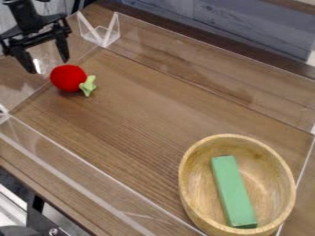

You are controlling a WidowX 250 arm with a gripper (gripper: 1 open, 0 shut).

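At the top left edge my black gripper [29,48] hangs open, its upper part cut off by the frame. Just below and right of it a red round object [66,78] with a small light-green piece [87,86] at its right side rests on the wooden surface. In the bottom right a yellow bowl [198,189] holds a long green block [233,190].
The middle and upper right of the wooden table [185,83] are clear. Pale strips or edges run along the left side, and a white, thin-lined shape stands near the top left, right of the gripper.
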